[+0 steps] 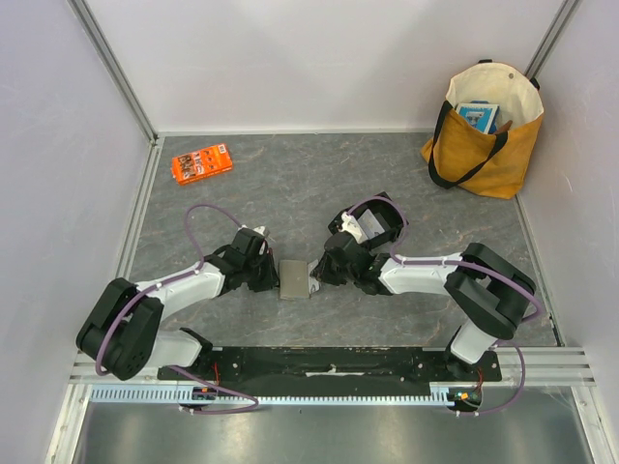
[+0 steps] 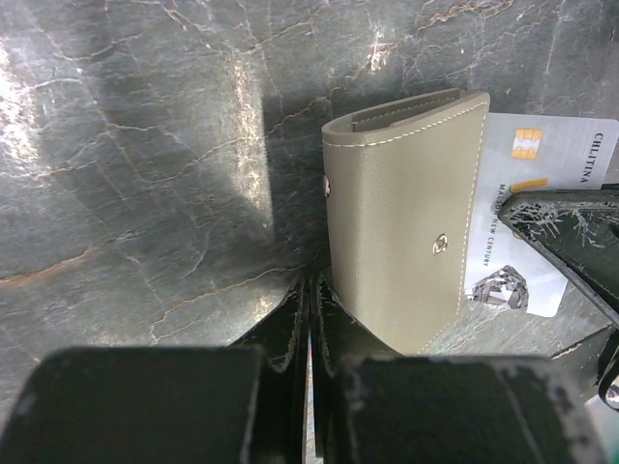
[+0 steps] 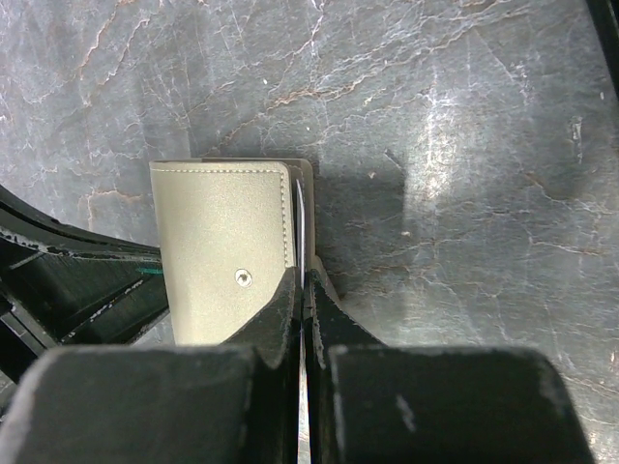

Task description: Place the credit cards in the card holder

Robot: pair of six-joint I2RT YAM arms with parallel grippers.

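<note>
The taupe card holder (image 1: 295,279) lies on the dark table between both grippers, its snapped flap (image 3: 218,232) facing up. A white credit card sticks out of its right side; in the right wrist view it shows edge-on as a thin strip. My left gripper is shut against the holder's left side, nothing visible between its fingers. My right gripper is shut at the holder's right edge on the thin card; in the left wrist view one of its fingers lies over the card.
A dark open case (image 1: 377,211) with a pale item stands behind the right arm. An orange packet (image 1: 201,162) lies at the back left and a yellow tote bag (image 1: 503,164) at the back right. The back middle is clear.
</note>
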